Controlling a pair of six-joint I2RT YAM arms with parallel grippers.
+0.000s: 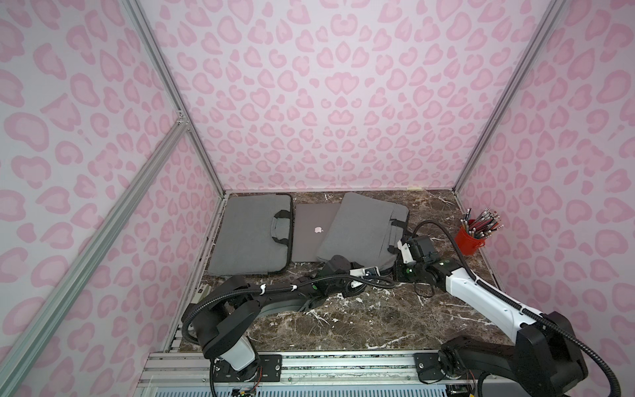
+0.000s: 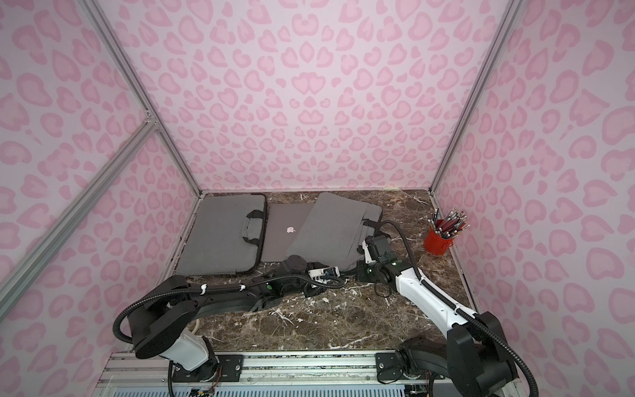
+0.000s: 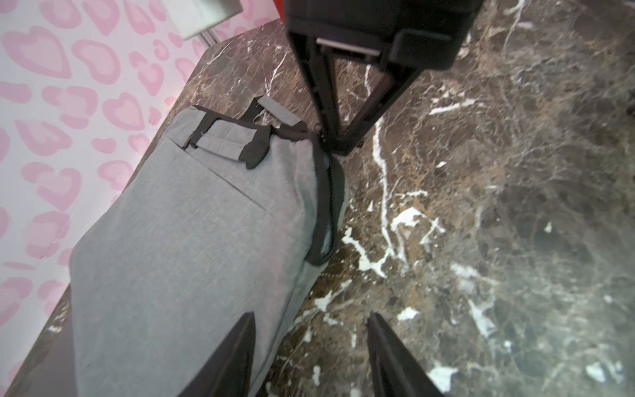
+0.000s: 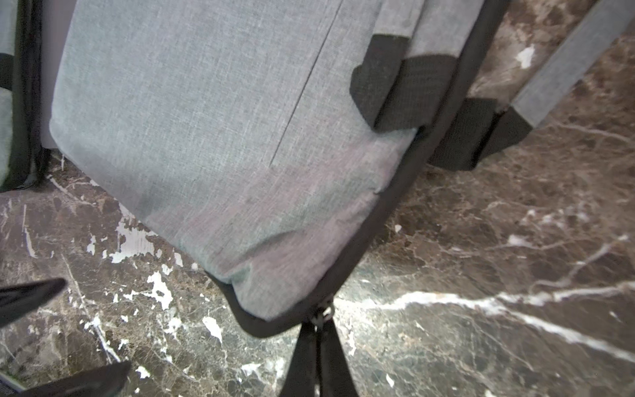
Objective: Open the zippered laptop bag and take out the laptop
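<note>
The grey laptop bag (image 1: 360,228) lies turned at an angle on the right, partly over a brownish-grey laptop (image 1: 311,241) with a white logo. My right gripper is shut at the bag's near corner, the small metal zipper pull (image 4: 323,312) pinched at its fingertips. Dark zipper trim (image 3: 324,218) runs round this corner, where the fabric is creased. My left gripper stands open and empty beside the bag's near edge; one finger (image 3: 239,354) overlaps the fabric in its wrist view. Whether anything is inside the bag is hidden.
Another grey bag (image 1: 248,235) lies flat at the left, beside the laptop. A red cup (image 1: 467,242) of pens stands by the right wall. Bare marble (image 1: 377,324) spreads in front of the bags. The two grippers are close together.
</note>
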